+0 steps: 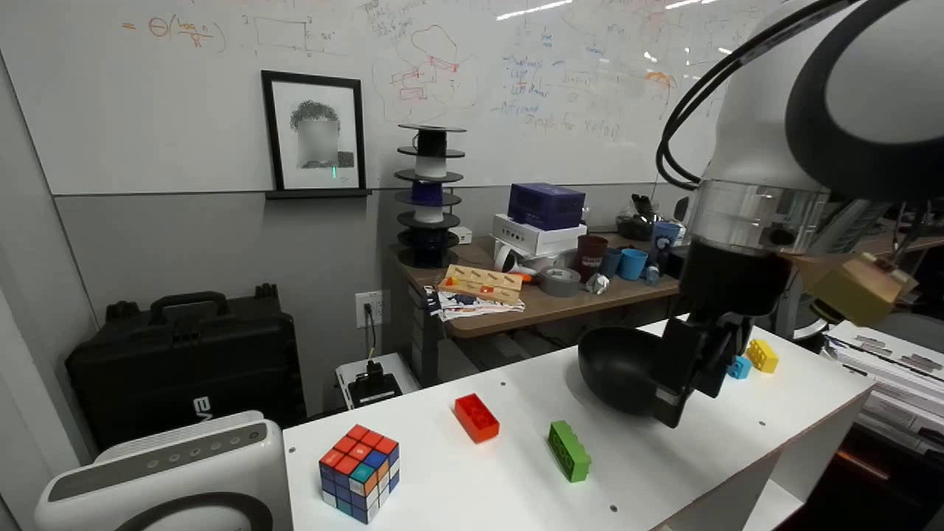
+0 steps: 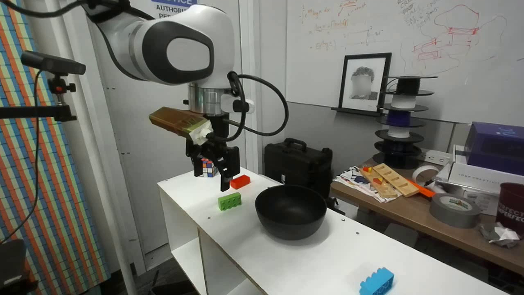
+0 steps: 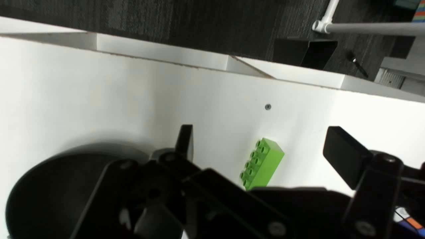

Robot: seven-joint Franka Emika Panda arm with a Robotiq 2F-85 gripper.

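My gripper is open, its two black fingers wide apart with nothing held between them. Below it on the white tabletop lies a green brick (image 3: 263,165), seen between the fingers in the wrist view and lying on its side with studs facing sideways. In exterior view 2 the gripper hangs above the table near this green brick (image 2: 229,201). The black bowl (image 2: 290,211) stands upright beside the green brick; in exterior view 1 the arm covers its right part. A red brick (image 1: 477,417) lies on the other side of the green one.
A Rubik's cube (image 1: 359,473) sits at one table end. Toward the other end are a blue brick (image 2: 377,282) and a yellow brick (image 1: 762,355). The white table's edge (image 3: 191,65) runs close by, with open shelf space below. Bare tabletop surrounds the green brick.
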